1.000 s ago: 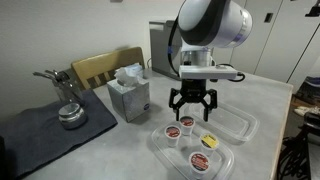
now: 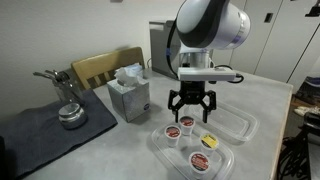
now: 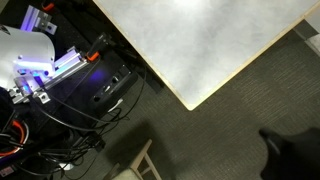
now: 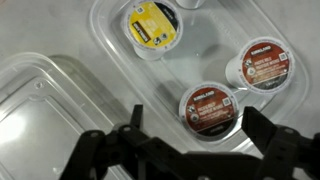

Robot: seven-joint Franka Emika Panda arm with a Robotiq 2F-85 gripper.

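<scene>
Just above a clear plastic tray (image 2: 225,160) my gripper (image 2: 192,113) hangs open, its fingers pointing down. Between the two black fingers in the wrist view lies a brown-lidded coffee pod (image 4: 209,110), which still rests in the tray. A second brown-lidded pod (image 4: 265,65) sits to its upper right, and a yellow-lidded pod (image 4: 153,25) is at the upper left. In exterior view 1 red-lidded pods (image 2: 172,134) also show in the tray, with the yellow pod (image 2: 209,142) at the right.
Another clear tray, empty (image 2: 240,122), lies close beside at the right. Behind are a grey box (image 2: 128,100) with white tissue and a metal canister (image 2: 71,115) on a dark mat (image 2: 50,135). The table's front left is bare. Exterior view 2 shows a table corner (image 3: 195,90) and floor, with the robot's base and cabling at the left.
My gripper has barely moved, perhaps slightly lower over the pod. The pods and trays stay where they were.
</scene>
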